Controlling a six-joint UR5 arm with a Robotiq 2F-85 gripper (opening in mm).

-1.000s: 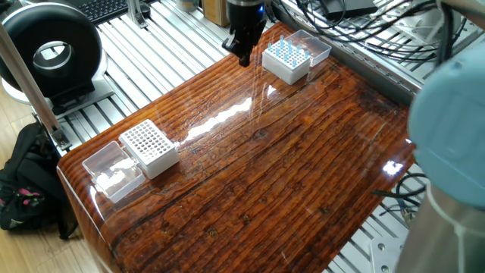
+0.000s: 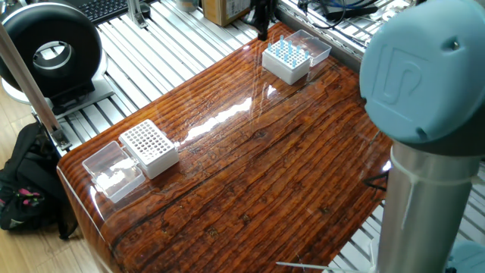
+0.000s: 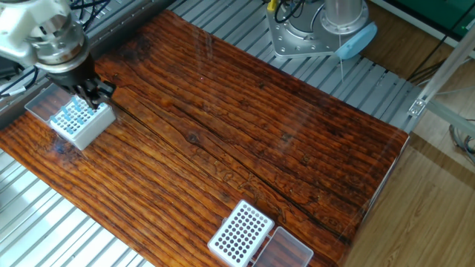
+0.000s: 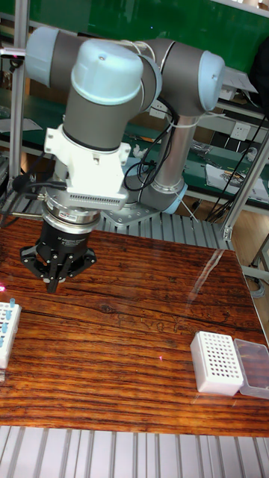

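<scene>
My black gripper (image 4: 52,285) hangs over the wooden table, its fingers close together, and nothing shows between them. In exterior view 2 the gripper (image 3: 96,100) appears near the white rack (image 3: 93,132) holding several blue tips (image 3: 67,116); the same rack (image 2: 285,73) stands at the far corner in exterior view 1. A second white rack (image 2: 158,163), with only empty holes showing, sits near the table's opposite end. It also appears as a rack (image 4: 215,376) at the right of exterior view 3. Only a dark part of the gripper shows at the top of exterior view 1.
Clear open lids (image 2: 114,176) lie beside the racks. The wooden table (image 3: 223,141) is bare between them. Cables (image 2: 333,14) run behind the tip rack, and a black ring-shaped object (image 2: 51,49) stands off the table.
In exterior view 1 the gripper has moved up and to the right, closer to the image top beside the tip rack. The blue-capped arm joint has shifted left. Both racks stay put.
</scene>
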